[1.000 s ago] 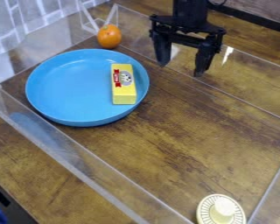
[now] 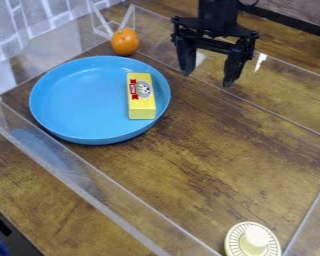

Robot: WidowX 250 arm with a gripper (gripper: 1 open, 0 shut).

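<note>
My black gripper [image 2: 211, 56] hangs over the wooden table at the top centre, its two fingers spread apart with nothing visible between them. Left of it, a blue plate [image 2: 69, 115] holds a yellow box [image 2: 140, 100] with a small label, lying on the plate's right half. An orange round fruit [image 2: 124, 42] sits behind the plate, to the left of the gripper.
A white-and-cream round lid or disc [image 2: 252, 240] lies at the bottom right. Clear plastic edges run along the left and across the table. The middle and right of the wooden surface [image 2: 230, 140] are otherwise free.
</note>
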